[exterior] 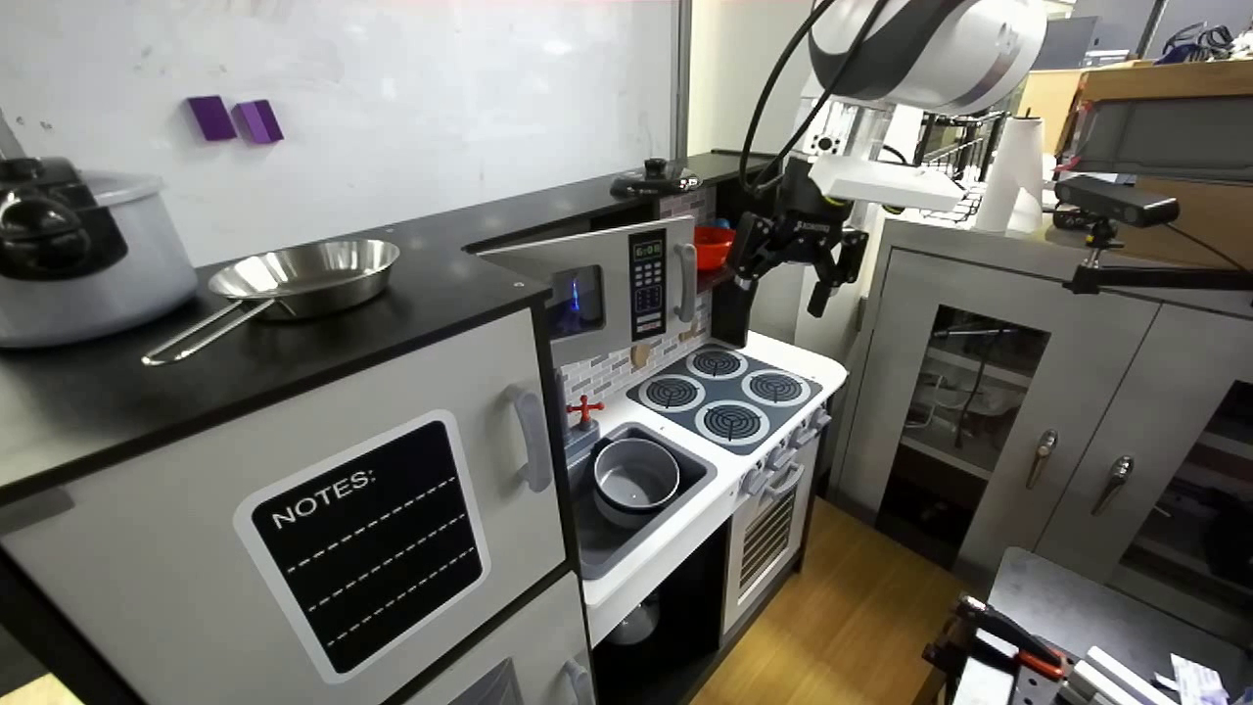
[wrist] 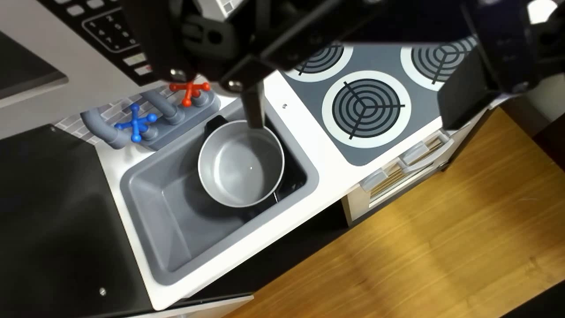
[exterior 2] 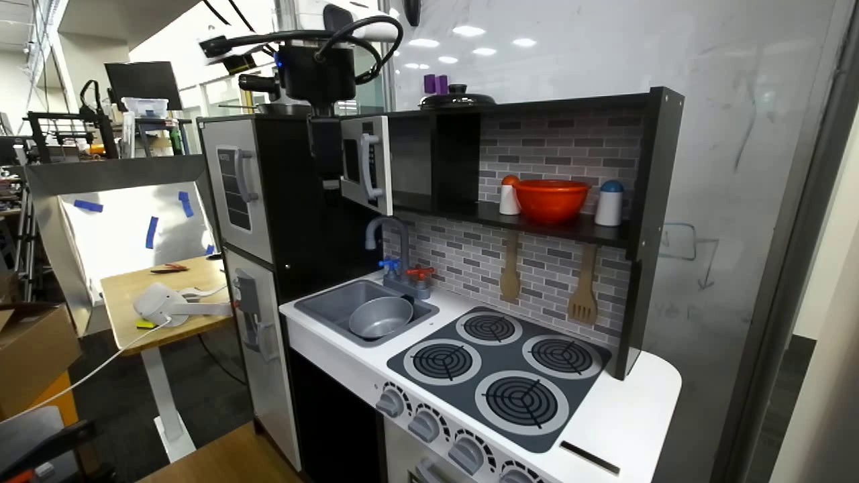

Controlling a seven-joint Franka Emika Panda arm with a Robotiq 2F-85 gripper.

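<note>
My gripper (exterior: pixel 781 294) hangs in the air, open and empty, to the right of the microwave door's handle in exterior view 1. In the wrist view its fingers (wrist: pixel 254 108) are spread wide, with the sink and stove below. The microwave door (exterior 2: pixel 366 165) stands swung open, its grey handle (exterior: pixel 687 282) clear of the fingers. A grey pot (wrist: pixel 241 164) rests in the sink (wrist: pixel 159 222), empty as far as the wrist view shows. On the shelf an orange-red bowl (exterior 2: pixel 551 201) sits between two shakers, one topped orange and the other blue (exterior 2: pixel 609 202).
A steel pan (exterior: pixel 311 280) and a large pot (exterior: pixel 88 258) occupy the fridge top. The black lid (exterior 2: pixel 457 97) lies on the upper shelf top. Two wooden utensils (exterior 2: pixel 584 298) hang against the bricks. The stovetop (exterior 2: pixel 503 374) is bare.
</note>
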